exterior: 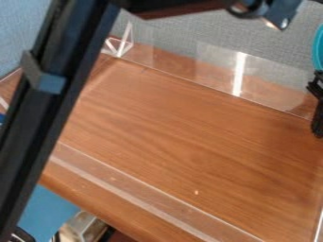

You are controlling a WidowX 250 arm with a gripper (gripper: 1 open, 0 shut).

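Observation:
A black gripper point(315, 102) is partly in view at the right edge, cut off by the frame, in front of a turquoise object point(318, 47); whether its fingers are open or shut cannot be made out. A large dark arm structure point(48, 113) crosses the left side from top to bottom and along the top, hiding part of the tray. The wooden board point(190, 161) inside clear plastic walls is bare apart from a small pale speck.
Clear walls point(263, 87) edge the board, with a white bracket point(120, 43) at the back left. Grey fabric panels stand behind. Below left are a blue surface point(48, 210) and some metal items.

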